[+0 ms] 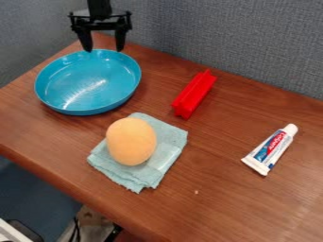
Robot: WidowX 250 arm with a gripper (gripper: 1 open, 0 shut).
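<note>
My black gripper [101, 40] hangs at the top left, open, with nothing between its fingers, over the back edge of a blue round dish [87, 100]. A peach-coloured ball [131, 141] rests on a folded pale blue cloth [164, 162] near the front middle. A red oblong block [194, 94] lies right of the dish, and a toothpaste tube [270, 148] lies at the right.
The wooden table [228, 208] has free room at the front right and middle. Grey padded walls [240, 38] stand along the back and left. The table's front left edge drops to a dark floor.
</note>
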